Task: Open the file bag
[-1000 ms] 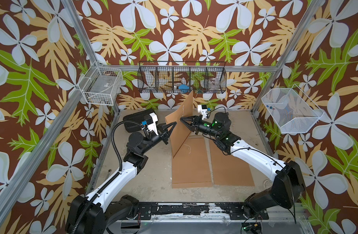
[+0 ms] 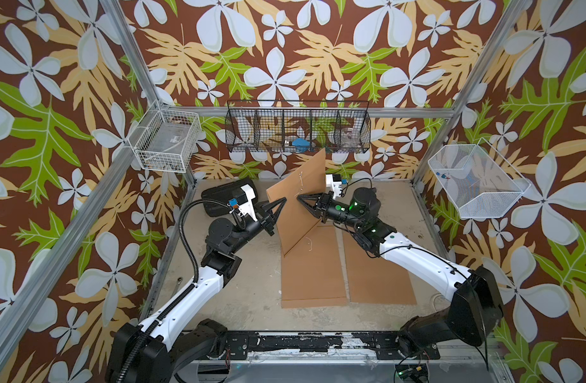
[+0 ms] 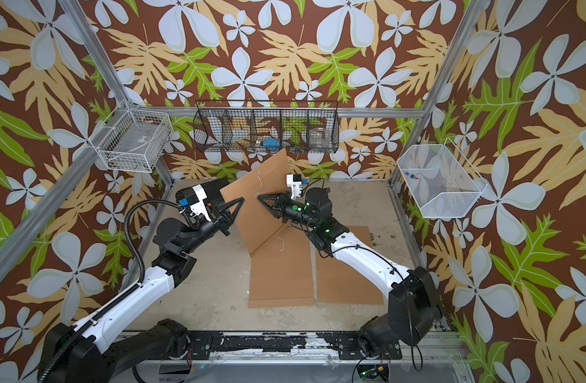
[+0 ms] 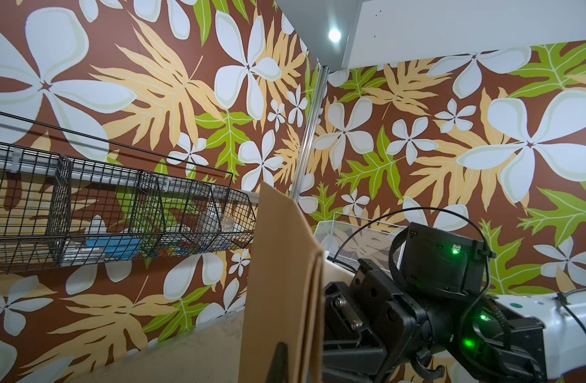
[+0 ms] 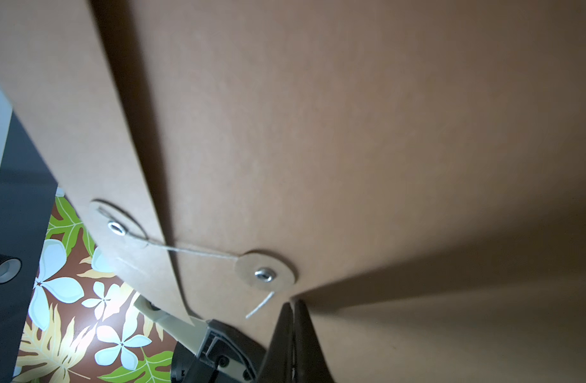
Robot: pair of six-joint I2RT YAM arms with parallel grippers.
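The brown file bag (image 2: 297, 191) is held up off the floor at a slant, its left edge pinched by my left gripper (image 2: 284, 200), which is shut on it. One dark finger (image 4: 278, 365) shows against the bag's edge in the left wrist view; the other is hidden. In the right wrist view a white string runs from the flap button (image 5: 117, 228) to the lower button (image 5: 265, 274), its loose end hanging below. My right gripper is just under that lower button, open by a narrow gap, with no string visible between its tips.
Two more brown file bags (image 2: 313, 271) (image 2: 380, 271) lie flat on the floor beneath and to the right. A black case (image 2: 226, 196) stands behind my left gripper. Wire baskets (image 2: 297, 129) hang on the back wall. Bare floor lies to the left.
The held bag has turned so more of its front face shows toward the top camera. My left gripper has shifted slightly left; the right gripper has moved slightly right and down.
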